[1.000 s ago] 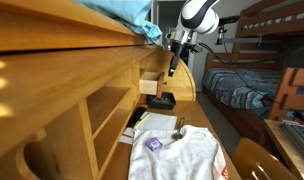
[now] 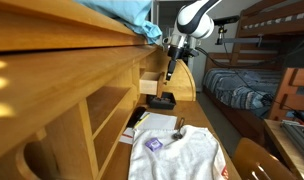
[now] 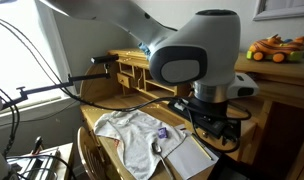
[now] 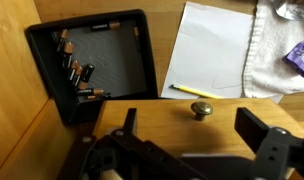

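Note:
My gripper is open, with nothing between its fingers. In the wrist view it hangs over a wooden drawer whose small round knob (image 4: 201, 109) lies between the two fingers in the picture; I cannot tell the height above it. Exterior view 1 shows the gripper (image 2: 172, 70) up near the pulled-out drawer (image 2: 149, 83) of the desk hutch. Beyond the drawer front in the wrist view, a black tray (image 4: 117, 48) holds several batteries. White paper (image 4: 208, 48) lies beside the tray, with a yellow pencil (image 4: 192, 90) along its edge.
A white cloth (image 2: 182, 158) covers the desk's near part, with a purple item (image 2: 153, 144) and a spoon (image 3: 157, 148) on it. Shelves (image 2: 107, 100) line one side. An orange toy car (image 3: 277, 48) stands on the upper ledge.
The arm has shifted only slightly over the last second, and the gripper appears a touch lower. The drawer, tray, paper and cloth look unchanged.

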